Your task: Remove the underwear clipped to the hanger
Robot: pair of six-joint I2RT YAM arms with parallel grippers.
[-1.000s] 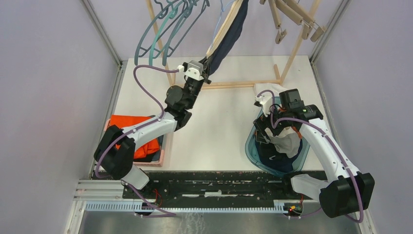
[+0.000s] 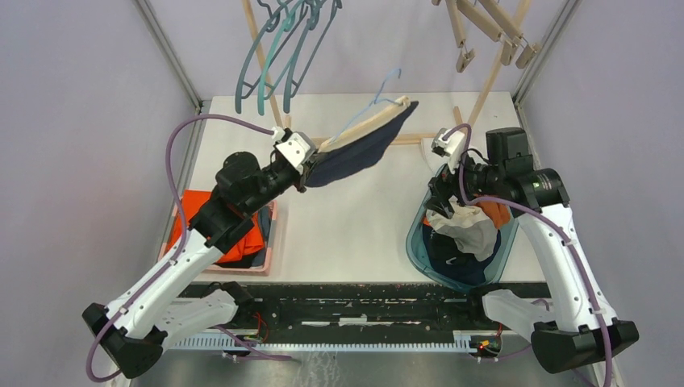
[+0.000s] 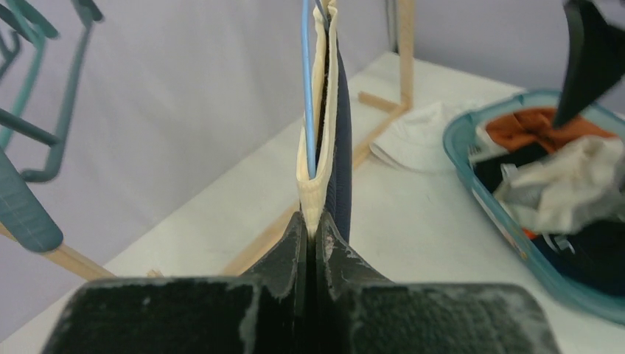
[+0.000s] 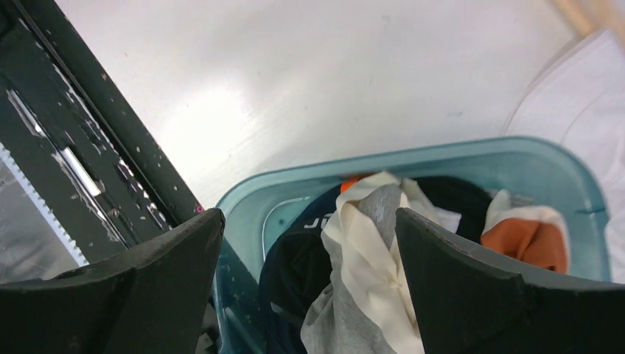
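My left gripper [image 2: 305, 171] is shut on one end of the dark blue underwear [image 2: 363, 158] with a cream waistband. A light blue hanger [image 2: 377, 101] runs along that waistband, its hook pointing up and to the right. In the left wrist view the hanger [image 3: 309, 96] and the waistband [image 3: 317, 188] rise from between the closed fingertips. Whether the far end is clipped cannot be told. Above the teal basket [image 2: 416, 242], my right gripper is open, with grey and cream cloth [image 4: 361, 273] below and between its fingers but not held.
Several teal hangers [image 2: 289, 56] hang at the upper left of a wooden rack. Wooden clip hangers [image 2: 492, 24] hang at the upper right. A pink basket [image 2: 273, 234] with orange cloth [image 2: 242, 246] stands at the left. The white table [image 2: 355, 234] between the baskets is clear.
My left gripper has moved down and left, bringing the underwear and its hanger lower, away from the rack top. The right gripper has shifted slightly up and right.
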